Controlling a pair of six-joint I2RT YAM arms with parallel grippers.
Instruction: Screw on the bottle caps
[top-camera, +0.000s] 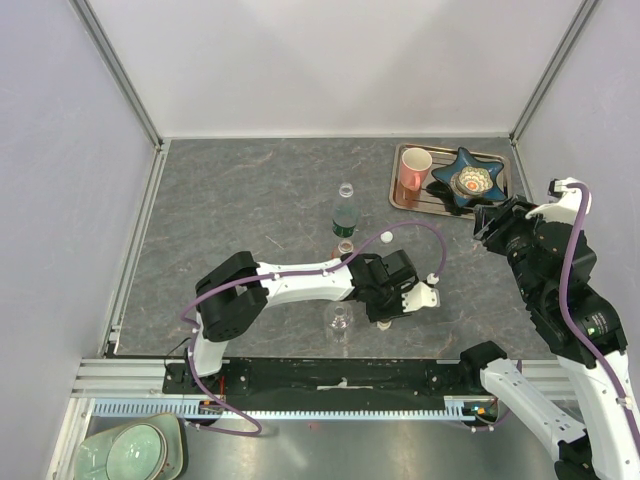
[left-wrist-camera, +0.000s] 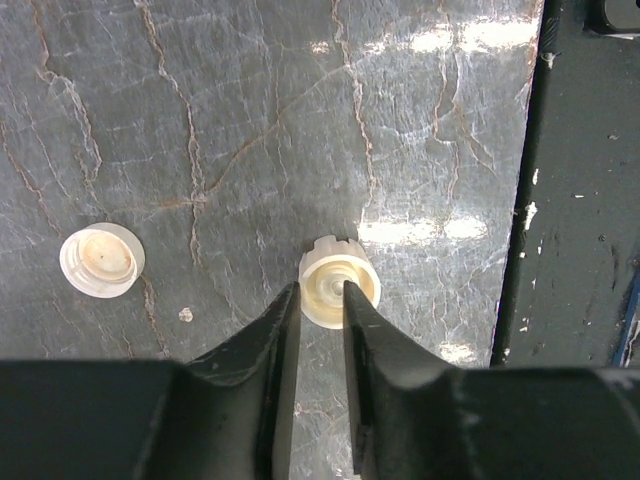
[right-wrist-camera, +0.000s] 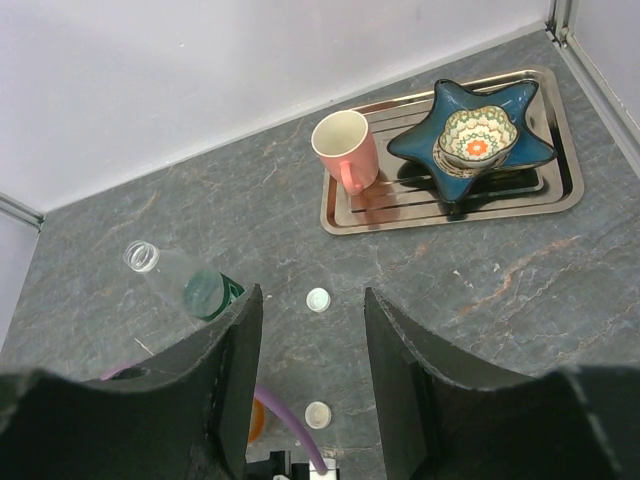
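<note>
My left gripper is low over a ribbed white cap (left-wrist-camera: 322, 310), its narrowly parted fingertips at the cap's near rim; whether they touch it I cannot tell. Another white cap (left-wrist-camera: 100, 255) lies to its left in the left wrist view. My right gripper stands open and empty over the counter. Beyond it are white caps (right-wrist-camera: 318, 299) (right-wrist-camera: 317, 416). A green-labelled bottle (top-camera: 345, 214) stands mid-counter; behind the left arm is an orange bottle (top-camera: 345, 248), partly hidden, and in front of the arm a clear bottle (top-camera: 338, 321) near the front edge.
A steel tray (top-camera: 418, 203) at the back right holds a pink mug (top-camera: 414, 170) and a blue star dish (top-camera: 448, 175). The counter's left half is mostly clear. A dark strip (left-wrist-camera: 570, 200) runs along the front edge.
</note>
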